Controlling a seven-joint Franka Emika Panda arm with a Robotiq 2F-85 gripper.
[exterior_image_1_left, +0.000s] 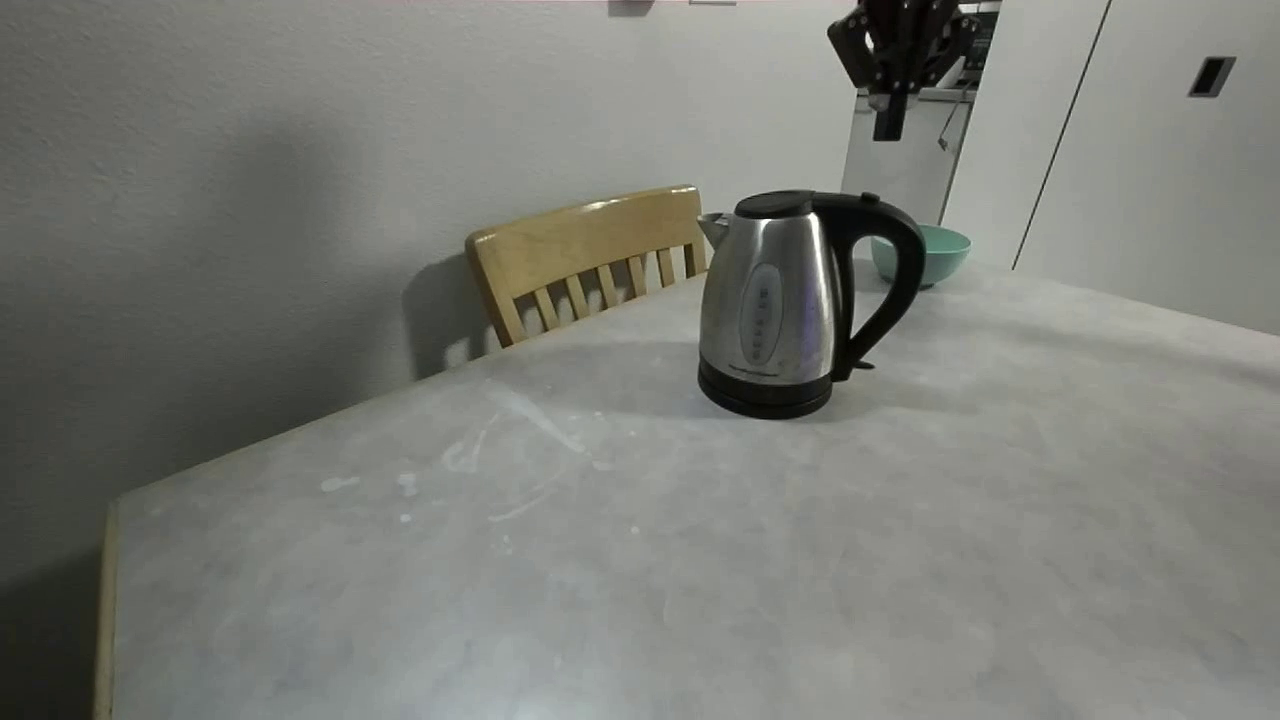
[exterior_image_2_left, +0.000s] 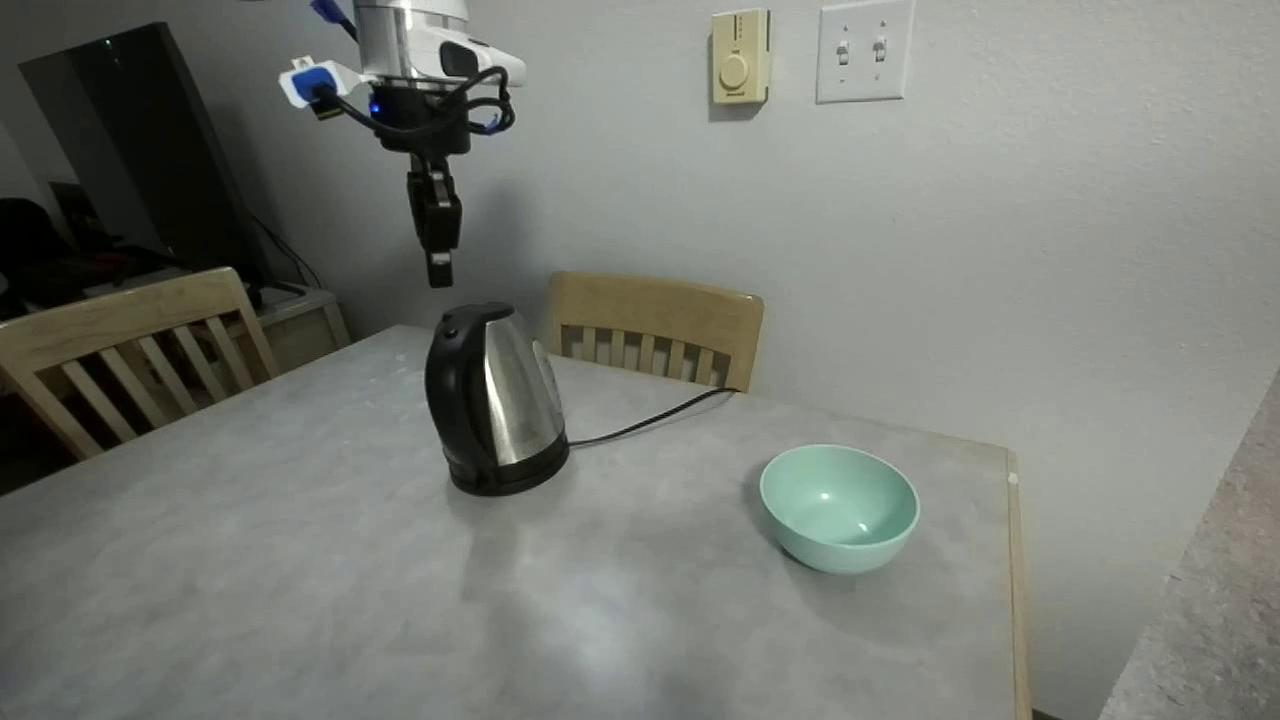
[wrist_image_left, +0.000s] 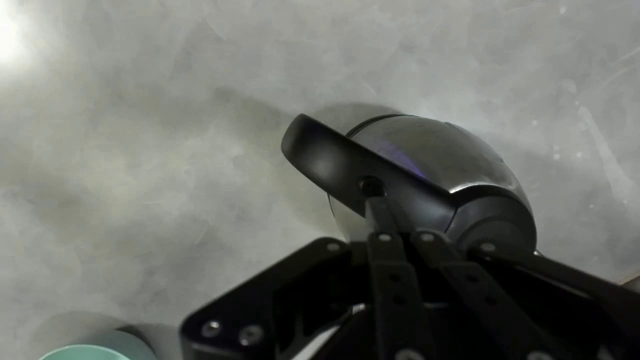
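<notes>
A steel kettle with a black lid, base and handle stands upright on the grey table. My gripper hangs above the handle side of it, fingers pointing down and shut together. A clear gap separates the fingertips from the kettle's top in the second exterior view. From the wrist, the handle passes just beyond the fingertips, near the round button on its upper part. Nothing shows between the fingers. The black lid is partly covered by the gripper.
A mint-green bowl, empty, sits toward the table's right end in the second exterior view. A black cord runs from the kettle toward a wooden chair. Bare table surrounds the kettle.
</notes>
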